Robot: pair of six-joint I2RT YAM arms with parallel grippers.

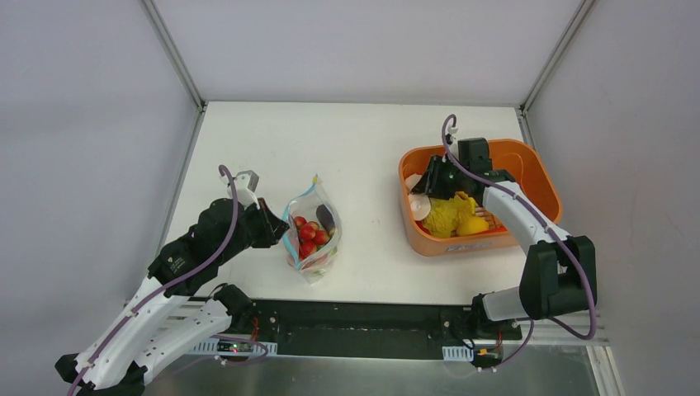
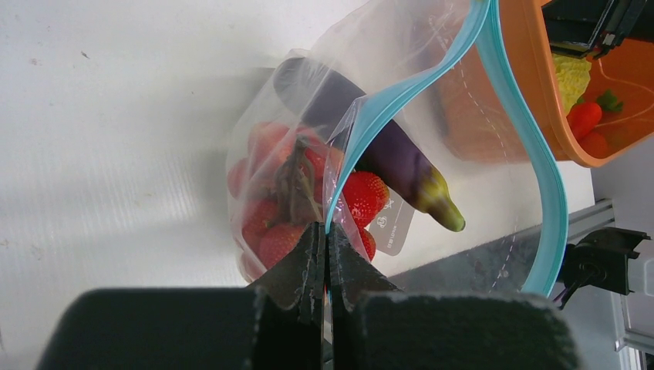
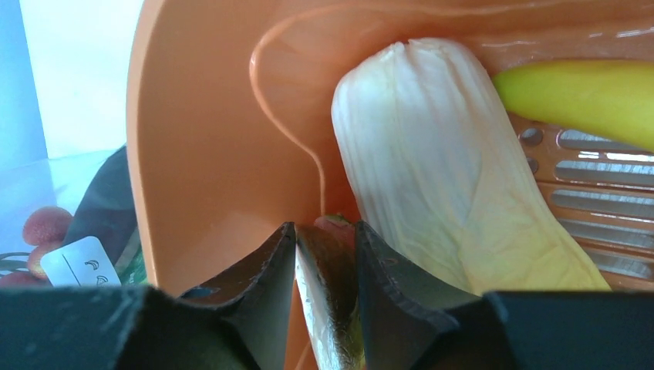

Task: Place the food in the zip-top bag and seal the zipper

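Note:
A zip top bag (image 1: 312,231) with blue zipper holds strawberries (image 2: 365,196) and an eggplant (image 2: 401,166). My left gripper is shut on the bag's edge by the zipper. Down inside the orange bin (image 1: 421,247), my right gripper has its fingers either side of a dark, shiny item (image 3: 324,301) with some red at its top; whether it grips it I cannot tell. A pale leafy vegetable (image 3: 447,162) and a yellow item (image 3: 586,100) lie beside it.
Crumpled yellow food (image 1: 446,214) sits in the bin. The white table (image 1: 347,140) is clear between and behind the bag and bin. Walls close in on both sides.

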